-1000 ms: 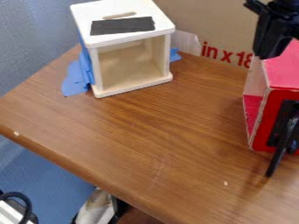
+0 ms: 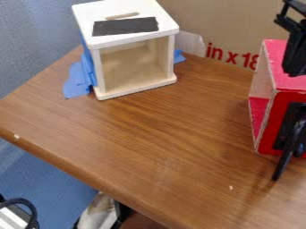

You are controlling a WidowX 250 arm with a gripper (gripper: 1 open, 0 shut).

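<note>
My black gripper (image 2: 291,36) is at the top right edge, mostly cut off, over a red box (image 2: 274,92) with a pink top and an open left side. Whether it is open or shut I cannot tell. A black piece (image 2: 289,132) is on the front of the red box, with a bar reaching down toward the table. A white wooden box (image 2: 135,76) with an open front stands at the back left, with a dark strip (image 2: 124,25) and a slot on its top.
Blue tape is stuck around the base of the white box. The wooden table (image 2: 131,152) is clear in the middle and front left; its left edge runs diagonally. Cardboard (image 2: 230,27) stands at the back.
My gripper has moved right, mostly out of view, compared with a second ago. The boxes look unmoved.
</note>
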